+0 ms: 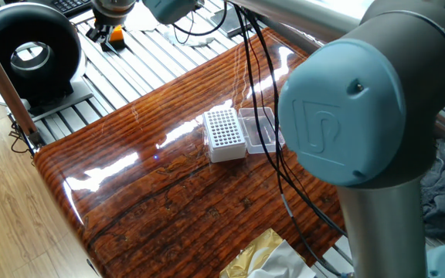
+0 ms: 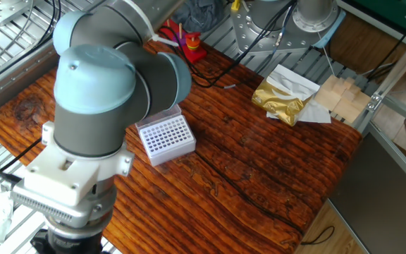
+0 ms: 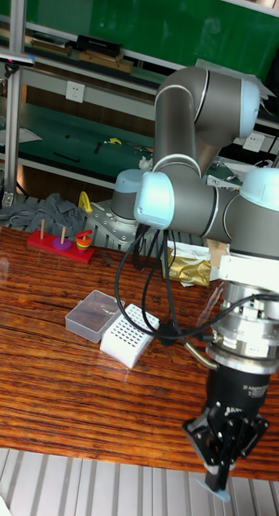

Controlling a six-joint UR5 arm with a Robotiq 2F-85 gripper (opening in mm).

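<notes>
A white tip rack (image 1: 225, 135) with rows of round holes stands upright on the glossy wooden table. Its clear plastic lid (image 3: 90, 315) lies open beside it, hollow side up. My gripper (image 3: 219, 483) hangs pointing down beyond the table's edge, over the slatted metal bench, well apart from the rack. A pale blue piece shows at its fingertips; whether it is held or part of the fingers is unclear. In exterior view 1 the gripper is small at the top left, near an orange object (image 1: 117, 35). Exterior view 2 cuts its fingers off at the bottom.
A gold tissue pack (image 2: 282, 103) and wooden blocks (image 2: 342, 99) lie near one table corner. A red peg toy (image 3: 61, 247) stands at the far edge. Black cables (image 1: 263, 100) droop from the arm close to the lid. The table's middle is largely bare.
</notes>
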